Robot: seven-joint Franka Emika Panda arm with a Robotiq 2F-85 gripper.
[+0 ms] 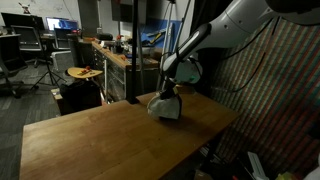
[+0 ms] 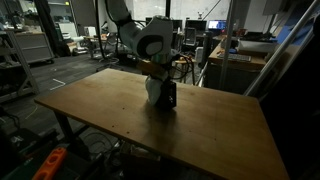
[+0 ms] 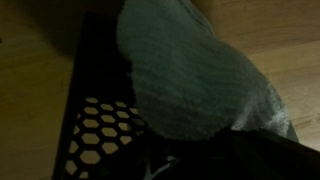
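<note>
A pale grey cloth (image 1: 165, 106) hangs bunched beneath my gripper (image 1: 167, 90), over the right part of the wooden table. Close up in the wrist view, the greenish-grey cloth (image 3: 190, 75) runs down to the dark fingers, which are shut on it; the fingertips themselves are hard to make out. Beside and partly behind the cloth stands a black holder with hexagonal holes (image 3: 97, 135). In exterior view 2 the cloth (image 2: 155, 91) covers one side of this black holder (image 2: 170, 98). Whether the cloth rests on the holder or only hangs against it, I cannot tell.
The wooden table (image 1: 95, 140) is bare to the left of the cloth in exterior view 1. On both sides of the cloth there is free tabletop (image 2: 225, 120) in exterior view 2. Chairs, desks and a workbench (image 1: 120, 68) stand beyond the table.
</note>
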